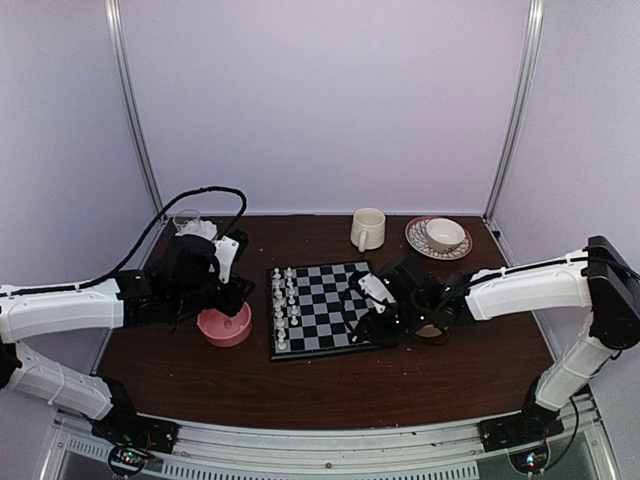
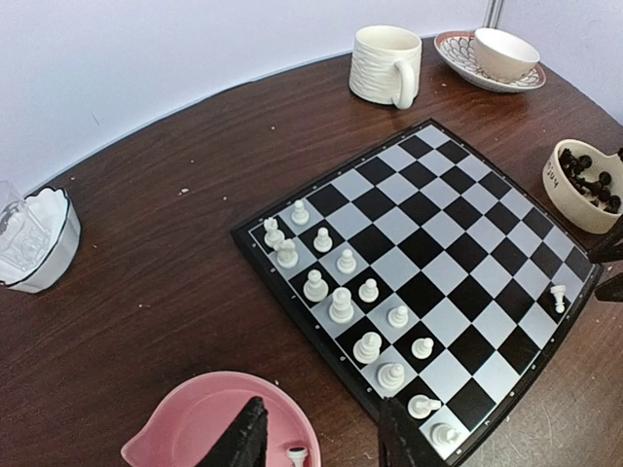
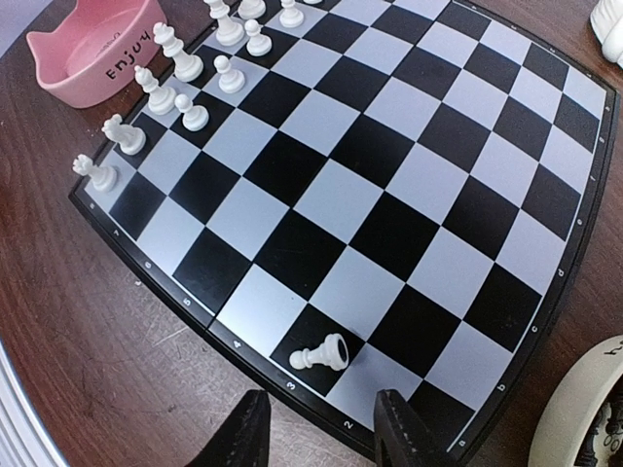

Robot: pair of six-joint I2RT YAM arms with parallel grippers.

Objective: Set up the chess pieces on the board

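The chessboard (image 1: 320, 300) carries white pieces in rows along its left side; in the left wrist view these stand upright. A lone white pawn (image 3: 321, 354) lies on its side near the board's edge in the right wrist view. My right gripper is open beside it, nothing between its fingers. My left gripper is open over the pink bowl (image 1: 225, 328), which holds a white piece (image 2: 298, 454). A cream bowl (image 2: 579, 195) holds black pieces.
A mug (image 1: 368, 229) and a plate with a bowl (image 1: 445, 234) stand at the back. A white container (image 2: 39, 243) with a glass is at the back left. The front of the table is clear.
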